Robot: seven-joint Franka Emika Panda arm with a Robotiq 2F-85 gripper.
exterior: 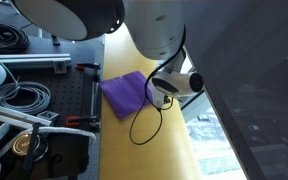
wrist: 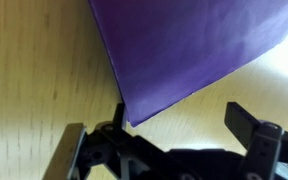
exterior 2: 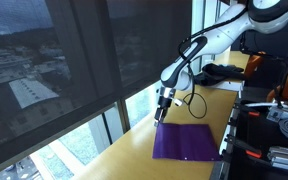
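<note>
A flat purple cloth (exterior 2: 184,142) lies on the wooden table, squarish in outline. My gripper is open, its fingers (wrist: 252,128) wide apart on either side of the picture's lower part. In the wrist view one corner of the purple cloth (wrist: 189,50) points down into the space between them. Exterior view 2 has the gripper (exterior 2: 160,117) low over the table at the cloth's far-left corner. Whether the fingertips touch the cloth or table cannot be told.
A black cart (exterior: 72,98) with coiled cables stands along one side of the table (exterior: 149,155). A dark screen (exterior 2: 44,70) and a window border the other side. Bare table lies in front of the cloth. A loose arm cable hangs near the gripper.
</note>
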